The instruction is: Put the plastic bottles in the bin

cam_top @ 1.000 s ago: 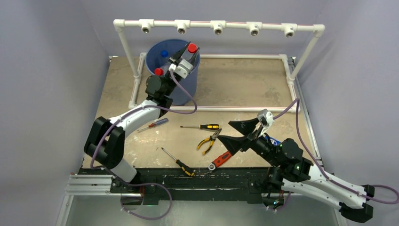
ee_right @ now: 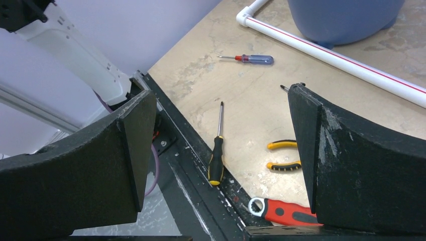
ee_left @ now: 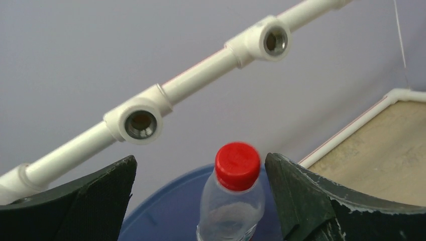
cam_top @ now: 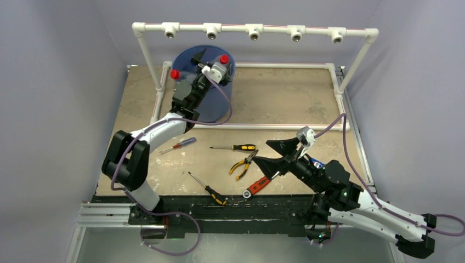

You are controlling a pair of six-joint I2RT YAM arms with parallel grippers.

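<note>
Inside the blue bin [cam_top: 211, 109] at the back left are plastic bottles, two with red caps showing in the top view [cam_top: 224, 59], partly hidden by my left arm. My left gripper [cam_top: 211, 63] is over the bin, open; in the left wrist view a clear red-capped bottle [ee_left: 232, 201] stands between and beyond its fingers. My right gripper [cam_top: 277, 156] hangs open at the front right, above the table, with nothing held.
Screwdrivers [cam_top: 244, 147], pliers [cam_top: 238, 167] and a red-handled tool [cam_top: 259, 184] lie on the front table. A white pipe frame [cam_top: 274, 126] surrounds the bin area, with a raised rail behind. The table inside the frame's right part is clear.
My left gripper has shifted and turned over the bin, with its fingers further apart in the top view. The left-hand red cap now shows further left. The right arm is nearly still.
</note>
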